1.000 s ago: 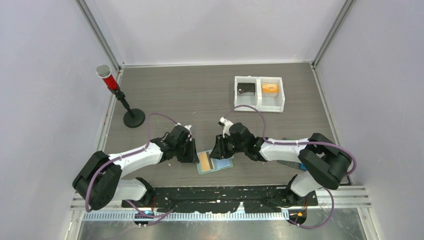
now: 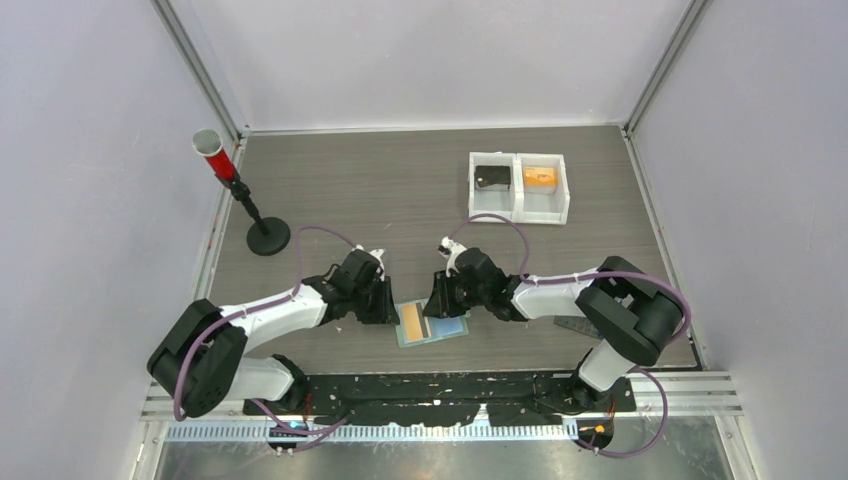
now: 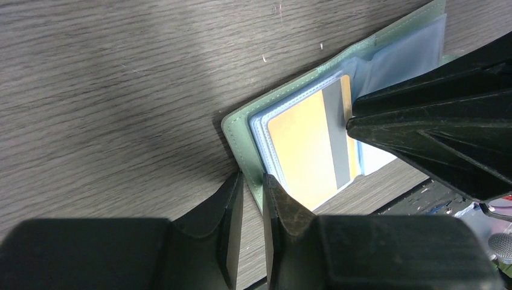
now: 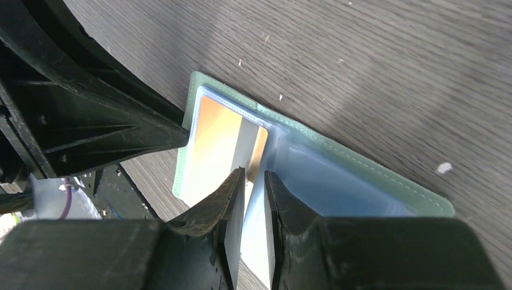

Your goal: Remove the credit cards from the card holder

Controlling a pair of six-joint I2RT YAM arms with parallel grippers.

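Note:
The open card holder (image 2: pixel 433 338), pale green with clear bluish sleeves, lies flat on the table. In its left sleeve sits an orange-yellow card (image 3: pixel 302 145) with a grey stripe. My left gripper is shut on the left edge of the holder, about midway along. At the card's inner edge, by the sleeve's mouth, my right gripper is part open with a narrow gap between its fingers. Whether the card's edge is between those fingers is hard to tell. A bluish sleeve (image 4: pixel 338 178) covers the holder's right half; its contents are unclear.
A white two-compartment box (image 2: pixel 545 208) stands at the back right, with a dark item (image 2: pixel 492 177) and an orange one (image 2: pixel 540 178) in it. A red cup (image 2: pixel 213 156) on a black stand is at the left. Mid-table is free.
My right gripper has shifted very slightly, and its arm has swung a little to the left. The holder has moved a touch to the right; the left gripper stays at its edge.

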